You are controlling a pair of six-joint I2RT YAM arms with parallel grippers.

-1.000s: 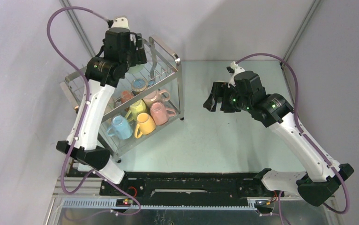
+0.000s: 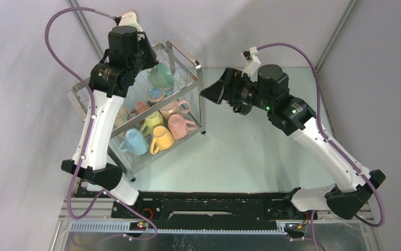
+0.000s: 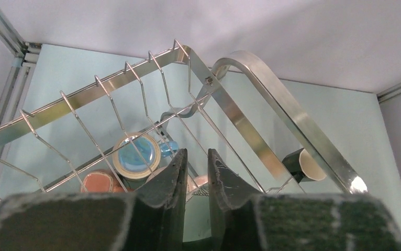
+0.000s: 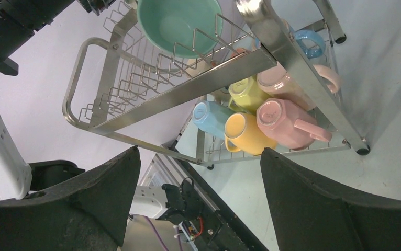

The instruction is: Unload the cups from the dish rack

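Note:
The pale green cup (image 2: 160, 77) is on the rack's upper tier, tilted; its wide round side (image 4: 180, 26) fills the top of the right wrist view. At the cup stands my left gripper, its fingers close together with a narrow gap; green shows in that gap, but whether they grip it is unclear. Below, the rack (image 2: 203, 97) bears a blue cup (image 2: 134, 141), a yellow cup (image 2: 162, 138), a pink cup (image 2: 178, 127), a lime cup (image 2: 153, 121) and others. My right gripper is open and empty, right of the rack.
A dark cup with a pale inside (image 3: 308, 166) lies on the table right of the rack. The rack's metal side rail (image 3: 287, 115) rises beside the left gripper. The table (image 2: 235, 157) is bare at its front and middle.
My left gripper's fingers have drawn together, and the green cup now shows larger and more tilted. The right arm has moved left and slightly up in the top view, toward the rack.

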